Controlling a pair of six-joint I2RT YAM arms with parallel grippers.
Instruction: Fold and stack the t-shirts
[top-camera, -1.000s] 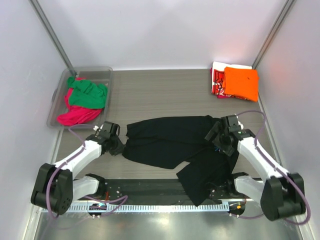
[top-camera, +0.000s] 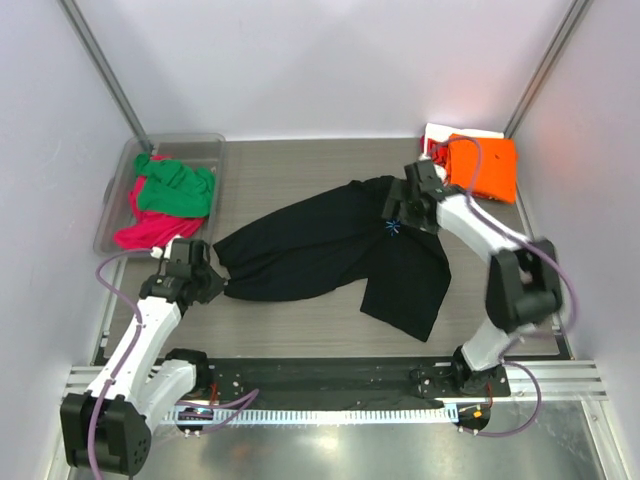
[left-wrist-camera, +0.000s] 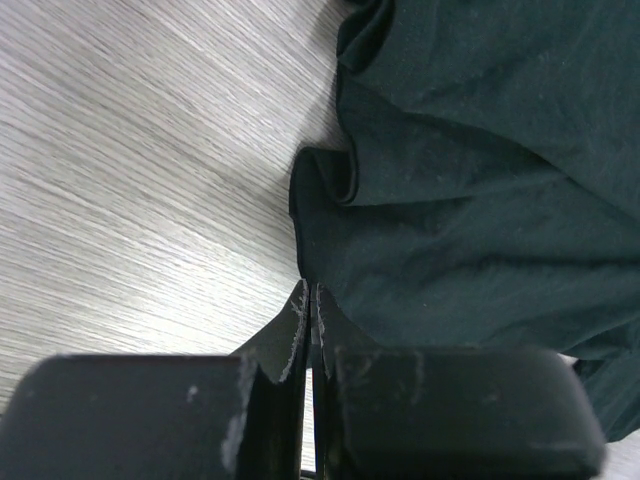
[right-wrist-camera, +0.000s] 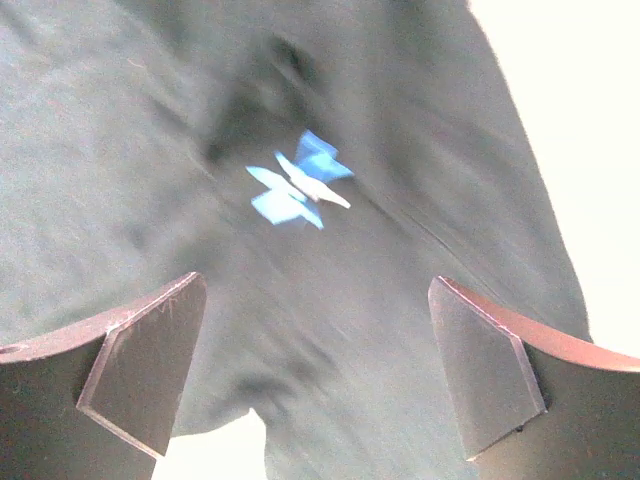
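A black t-shirt (top-camera: 310, 245) lies spread and creased across the table, with a blue print (right-wrist-camera: 300, 180) on its chest. At its left end my left gripper (top-camera: 222, 286) is shut on the shirt's edge; in the left wrist view the thin dark cloth (left-wrist-camera: 430, 270) runs to the closed fingertips. My right gripper (top-camera: 393, 202) is open over the upper right of the shirt. Its fingers (right-wrist-camera: 150, 360) stand wide apart in the right wrist view, with the cloth below them and nothing held between.
A clear bin (top-camera: 218, 150) at the back left holds green (top-camera: 178, 188) and red-pink (top-camera: 150, 232) cloths. At the back right lies a folded orange shirt (top-camera: 483, 170) beside red and white cloth. The table (top-camera: 290, 165) is bare behind the black shirt.
The black shirt has slid toward the back of the table and slightly left. My right gripper has moved back and left with it; my left gripper has shifted left along with the shirt's end.
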